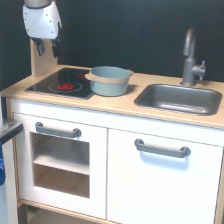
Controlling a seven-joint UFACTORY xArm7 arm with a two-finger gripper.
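Note:
My gripper [47, 47] hangs at the upper left, below the white arm end, in front of the wooden upright of the toy kitchen. Its dark fingers look spread, with a gap between them and nothing visible in it. A grey-blue pot [110, 84] stands upright on the counter. It overlaps the right edge of the black cooktop [45, 83] in this view. The gripper is well apart from the pot, above it and to its left.
A metal sink [178, 98] with a tall faucet [190, 62] is set into the right of the wooden counter [138, 82]. Below are a glass-fronted oven door [97, 165] and a white cabinet door [150, 185], both closed. Something blue [2, 166] shows at the left edge.

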